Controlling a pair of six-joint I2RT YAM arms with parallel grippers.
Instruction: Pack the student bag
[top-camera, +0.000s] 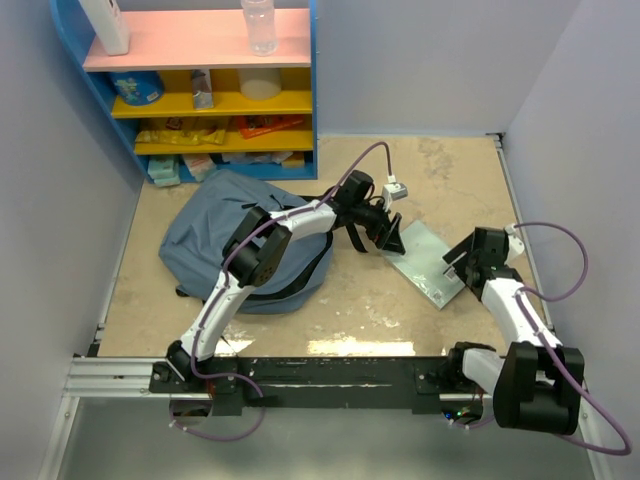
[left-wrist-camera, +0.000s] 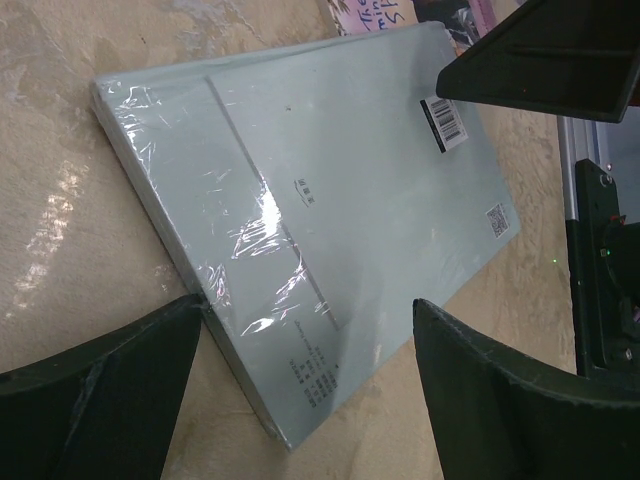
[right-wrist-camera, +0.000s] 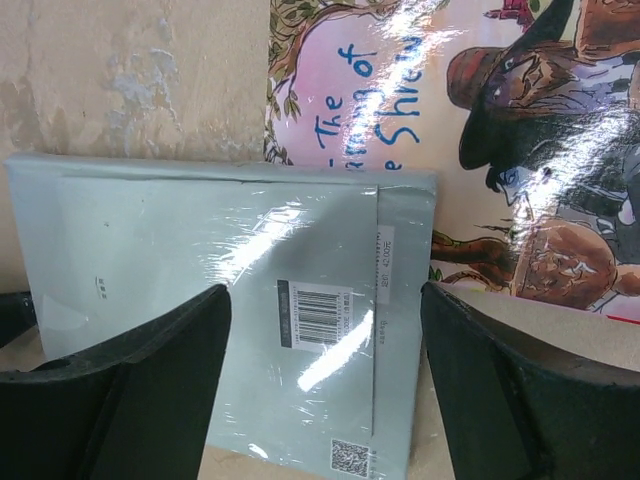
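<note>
A pale grey-green, glossy book-like package (top-camera: 425, 262) (left-wrist-camera: 340, 180) (right-wrist-camera: 180, 250) with a barcode lies on the table between both grippers. My left gripper (top-camera: 390, 235) is open over the package's left end, one finger near its edge. My right gripper (top-camera: 455, 258) is over the package's right end, part open, nothing visibly held. An illustrated book, The Taming of the Shrew (right-wrist-camera: 530, 120), lies beside the package, mostly hidden by the right arm in the top view. The blue-grey backpack (top-camera: 200, 240) lies at the left under my left arm.
A blue shelf unit (top-camera: 315, 90) with pink and yellow shelves, holding bottles and packets, stands at the back left. Grey walls bound the table (top-camera: 380, 320). The back right and front middle of the table are clear.
</note>
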